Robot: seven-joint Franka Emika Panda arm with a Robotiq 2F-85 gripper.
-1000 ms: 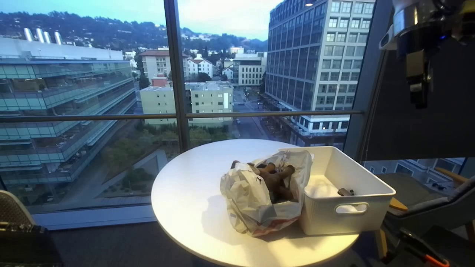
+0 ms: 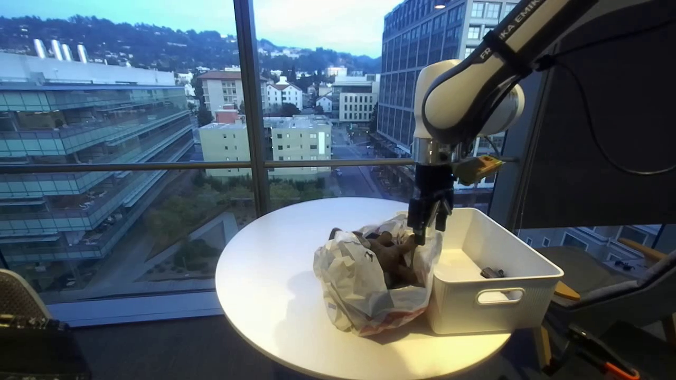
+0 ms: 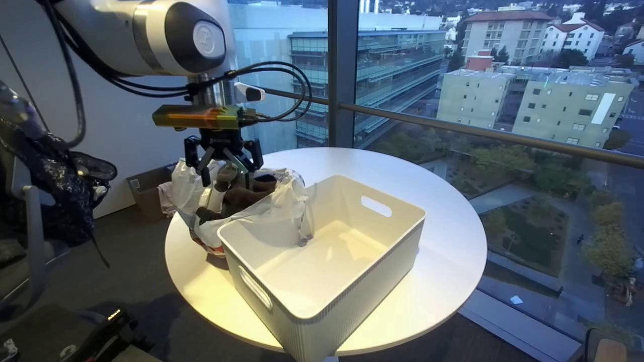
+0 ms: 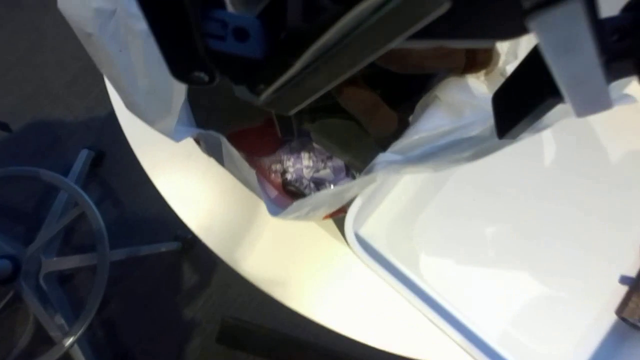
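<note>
My gripper (image 2: 430,229) stands open over the right side of a crumpled white plastic bag (image 2: 345,278). A brown plush toy (image 2: 394,258) sticks out of the bag's mouth. In the second exterior view the spread fingers of the gripper (image 3: 227,180) straddle the toy's upper part, and I cannot tell whether they touch it. Deeper in the bag, the wrist view shows a shiny purple package (image 4: 315,168) and something red (image 4: 258,139). Beside the bag is a white bin (image 2: 491,310), holding a small dark item (image 2: 491,273).
Bag and bin stand close together on a round white table (image 2: 272,266). The bin's wall rises right beside the bag, whose edge drapes over its rim. Bare tabletop lies left of the bag. Window glass stands behind the table.
The arm has come down from the upper right, away from the table, to the bag's mouth. Bag, toy and bin look to be in the same places.
</note>
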